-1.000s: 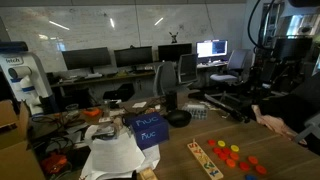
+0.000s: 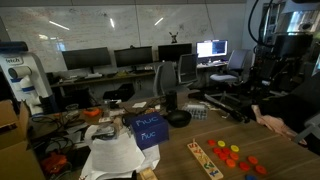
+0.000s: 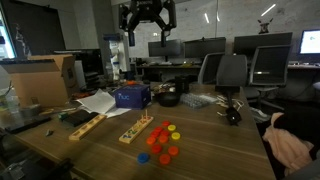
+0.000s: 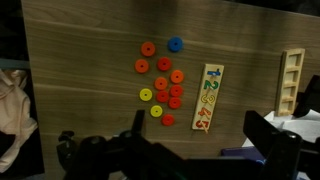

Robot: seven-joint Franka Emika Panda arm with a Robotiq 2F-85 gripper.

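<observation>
From above, my gripper stands open over the table, its two dark fingers wide apart at the bottom of the wrist view with nothing held between them. Farther up in that view lie several small red discs (image 4: 163, 64), yellow discs (image 4: 146, 94) and a blue disc (image 4: 175, 44). To the right of these is a light wooden board (image 4: 208, 97) with coloured markings. In exterior view 2 the gripper (image 3: 147, 28) hangs high, well clear of the discs and the wooden board (image 3: 136, 130).
A second, slotted wooden board (image 4: 291, 80) lies at the right edge of the wrist view. Behind the boards stands a blue box (image 3: 131, 97), with a black pan (image 2: 179, 118) beside it. A cardboard box (image 3: 42, 82) occupies the left side. Bare tabletop (image 3: 220, 150) extends right of the discs.
The arm has barely moved in exterior view 1. The discs, boards and blue box look unmoved.
</observation>
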